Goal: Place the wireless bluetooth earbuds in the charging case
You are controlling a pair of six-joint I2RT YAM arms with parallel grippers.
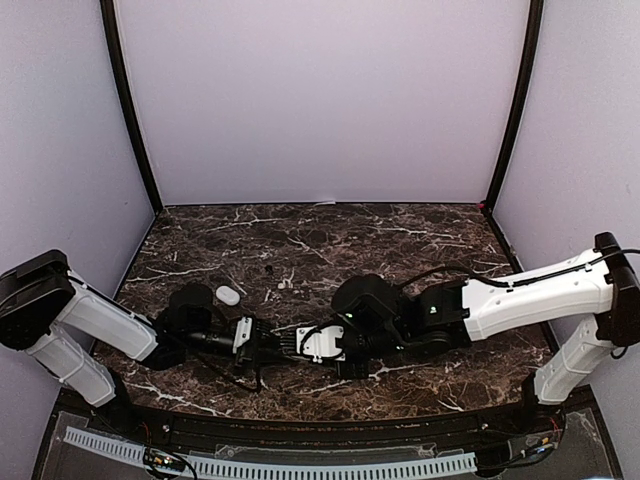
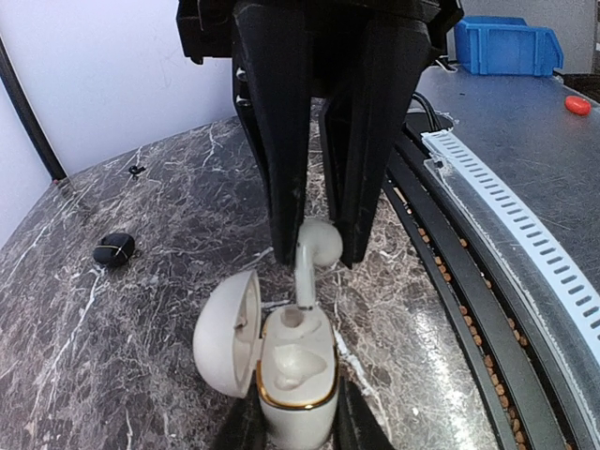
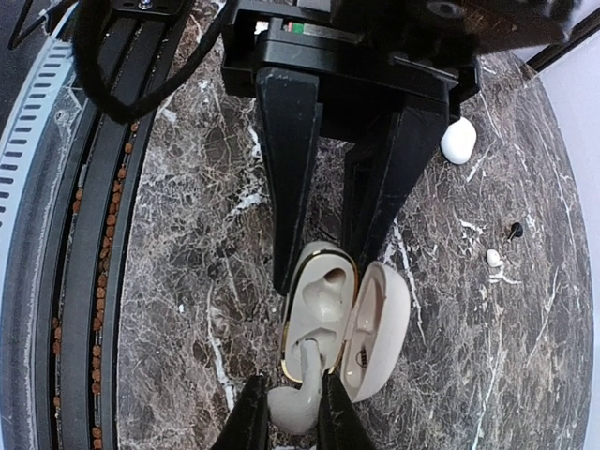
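Observation:
The open white charging case [image 2: 298, 394] is clasped by my left gripper, its lid [image 3: 375, 328] swung to one side. My right gripper is shut on a white earbud, whose stem points down at a cavity of the case; in the right wrist view the earbud [image 3: 292, 408] overlaps the lower cavity. Whether the stem is inside cannot be told. The two grippers meet low in the middle of the top view, above the marble table [image 1: 330, 240].
A white oval object [image 1: 227, 295] lies at the left of the table, with small white and black pieces [image 1: 287, 284] near the middle. The back of the table is clear. A dark rail [image 1: 300, 430] runs along the front edge.

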